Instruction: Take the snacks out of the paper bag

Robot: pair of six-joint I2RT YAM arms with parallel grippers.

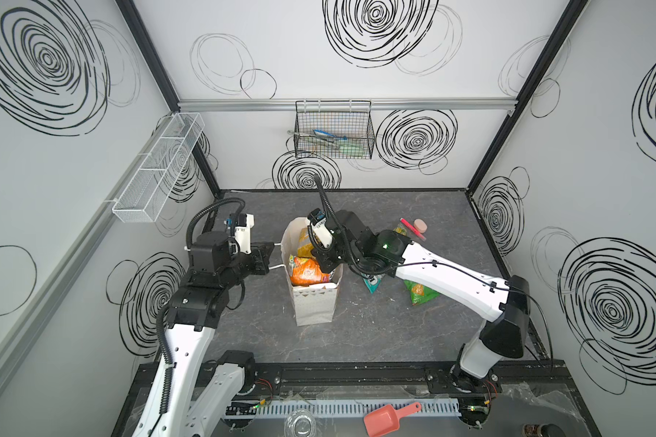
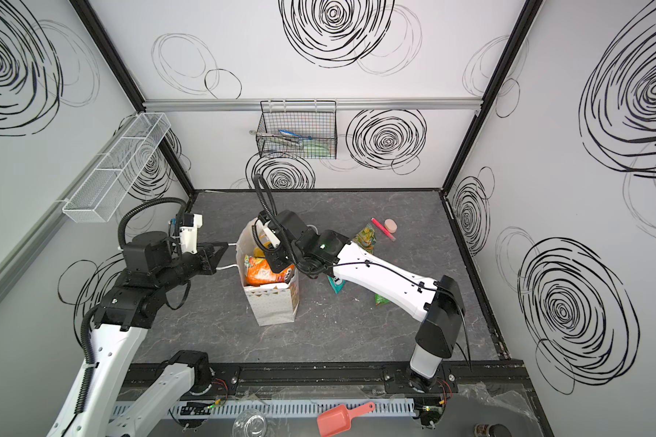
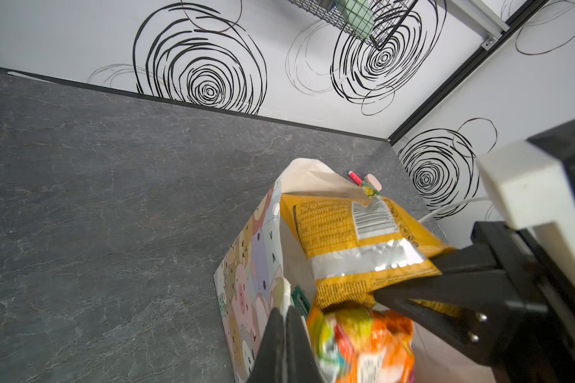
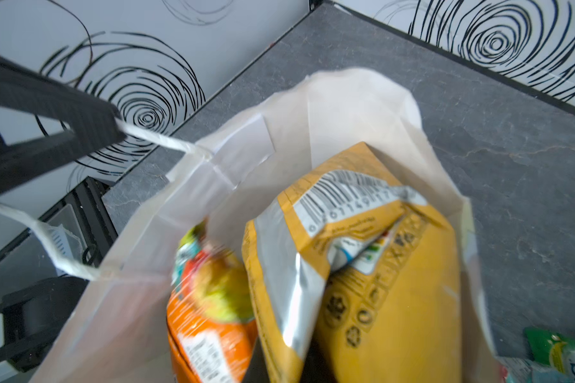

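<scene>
The paper bag (image 1: 313,309) stands mid-table, holding an orange snack packet (image 1: 306,271) and a yellow one (image 3: 357,249) raised near its rim. My left gripper (image 1: 270,255) is shut beside the bag, with the white handle (image 4: 159,137) at its fingers. My right gripper is over the bag's mouth, shut at the yellow packet's crimped end, which appears pinched; its fingertips are mostly hidden by the packet.
Several other packets (image 1: 422,291) lie right of the bag, with a red stick (image 1: 412,228) and a pale round object (image 1: 420,225) behind. Wire baskets (image 1: 334,131) hang on the walls. The back-left table is clear.
</scene>
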